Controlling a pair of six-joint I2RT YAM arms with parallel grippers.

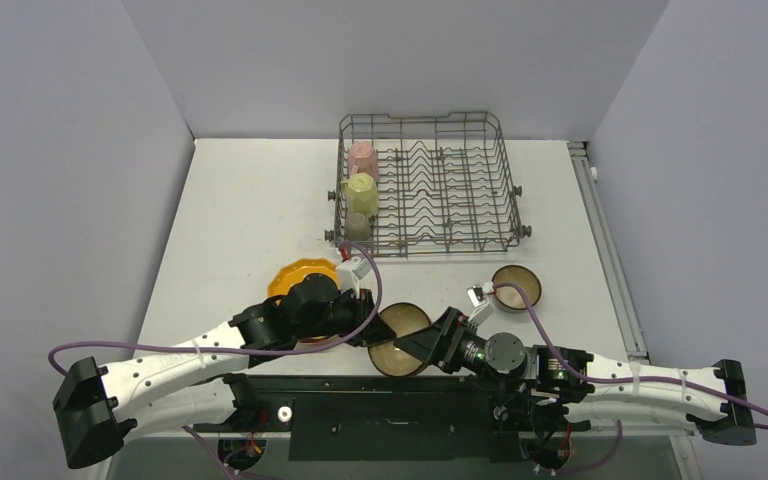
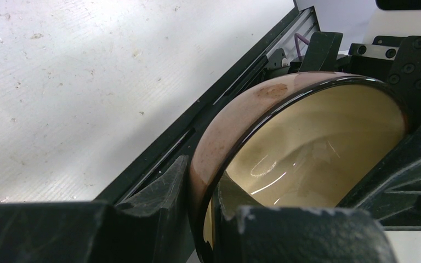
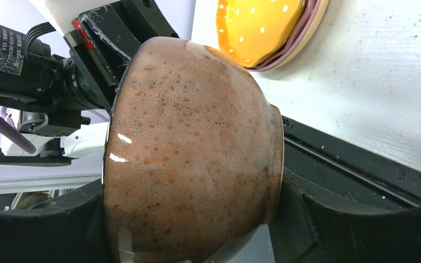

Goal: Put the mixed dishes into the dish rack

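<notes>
A brown speckled bowl with a tan inside (image 1: 405,317) is held near the counter's front edge, between both arms. In the left wrist view my left gripper is shut on the rim of this bowl, one finger inside and one outside. My right gripper has its fingers spread wide, with the tilted bowl filling the space between them; firm contact cannot be told. The wire dish rack (image 1: 445,251) stands at the back, holding a pink cup (image 1: 363,157), a yellow-green cup (image 1: 361,193) and a grey cup (image 1: 358,227) along its left side.
Orange plates (image 1: 300,270) lie stacked on the left, partly under my left arm. Another bowl (image 1: 516,287) sits on the right, behind my right arm. The rack's middle and right are empty. Side walls bound the white counter (image 1: 240,200).
</notes>
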